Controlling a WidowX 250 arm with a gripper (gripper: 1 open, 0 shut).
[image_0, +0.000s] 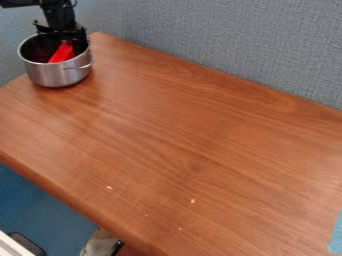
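A steel pot (56, 72) with side handles sits at the far left corner of the wooden table (187, 140). Inside it is a red object (62, 52). My black gripper (63, 40) reaches down from the top left into the pot's mouth, over the red object; its fingers are too dark and small to tell whether they are open or shut, or what they touch.
The rest of the tabletop is bare, apart from small pale specks. A grey partition (227, 45) runs along the back. Blue floor and some pale equipment (16, 248) show beyond the lower left edge.
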